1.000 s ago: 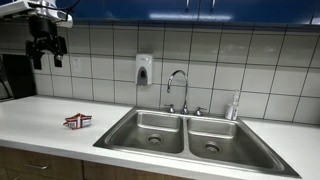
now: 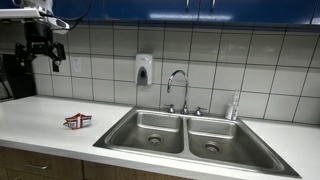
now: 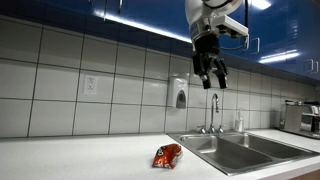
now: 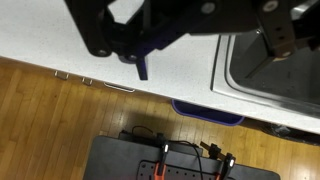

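Note:
A red and white crumpled packet (image 2: 77,121) lies on the white counter to the left of the sink; in exterior view 2 the same packet (image 3: 167,156) sits near the counter's front. My gripper (image 2: 41,64) hangs high above the counter at the far left of exterior view 1, well apart from the packet. It is open, fingers spread and pointing down with nothing between them; exterior view 2 also has the gripper (image 3: 213,82) up in the air. Dark, blurred gripper parts cover the top of the wrist view, where the packet does not show.
A steel double sink (image 2: 186,133) with a tall faucet (image 2: 178,88) fills the right of the counter. A soap dispenser (image 2: 144,69) hangs on the tiles, and a clear bottle (image 2: 233,106) stands behind the sink. Blue cabinets (image 2: 230,10) run overhead. Counter around the packet is clear.
My gripper has shifted slightly in exterior view 1, a little left and down, and its arm has turned somewhat. The packet has not moved.

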